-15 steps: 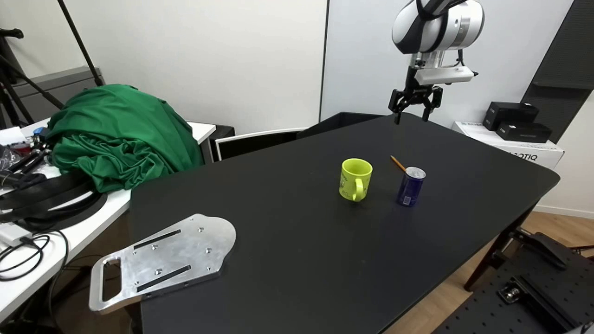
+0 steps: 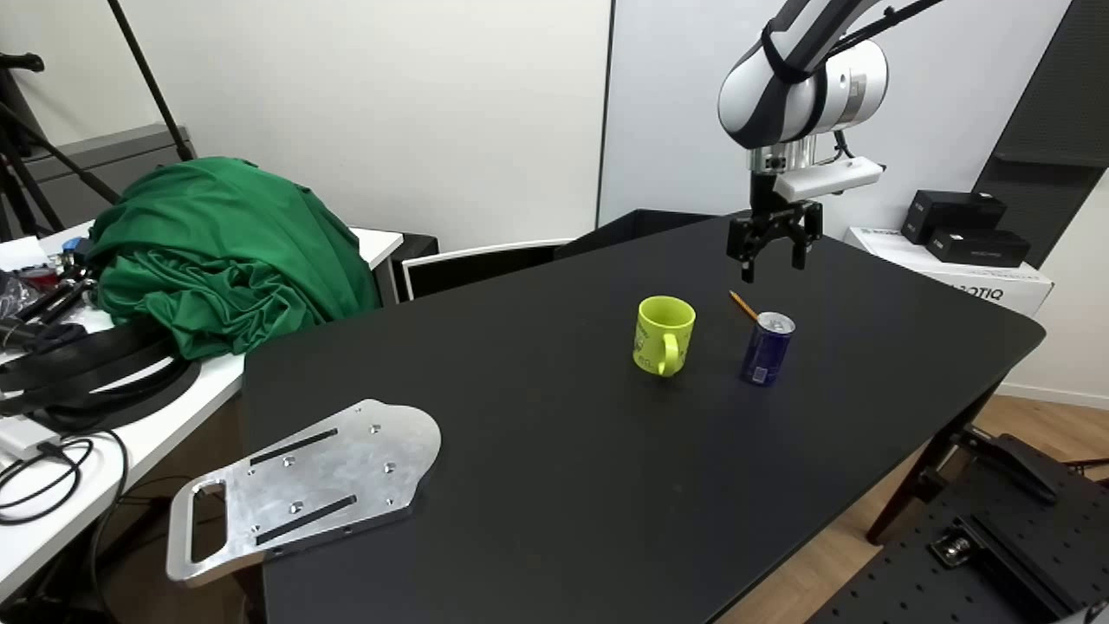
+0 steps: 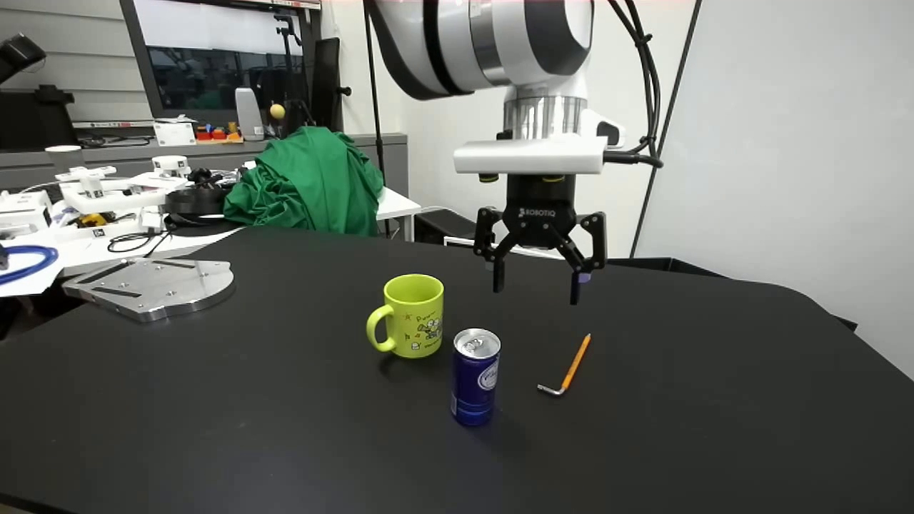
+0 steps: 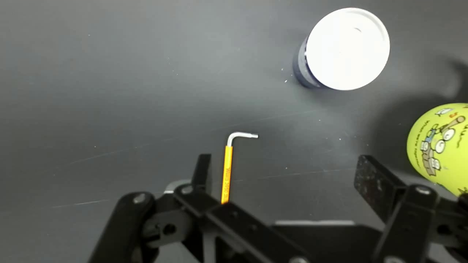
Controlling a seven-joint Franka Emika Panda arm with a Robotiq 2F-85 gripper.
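Note:
My gripper [image 3: 536, 295] is open above the table, its fingers wide apart with nothing between them. An orange hex key [image 3: 578, 363] with a bent metal end lies flat on the table below it. In the wrist view the hex key [image 4: 226, 168] runs close to the left finger [image 4: 202, 171], which partly covers its lower end. A blue can [image 3: 475, 381] stands upright near the key's bent end. A lime-green mug [image 3: 415, 317] with cartoon prints stands upright beside the can; only part of the mug [image 4: 443, 144] shows at the right of the wrist view.
A flat metal plate [image 2: 333, 468] with a handle overhangs the table's left edge. Green cloth [image 2: 229, 250] is heaped on a white side table. The black table [image 2: 541, 468] is bare between plate and mug, and also to the right of the can.
The arm has come down and toward the hex key, so my gripper hangs nearer to it. Its fingers remain apart. Mug, can and hex key have not moved.

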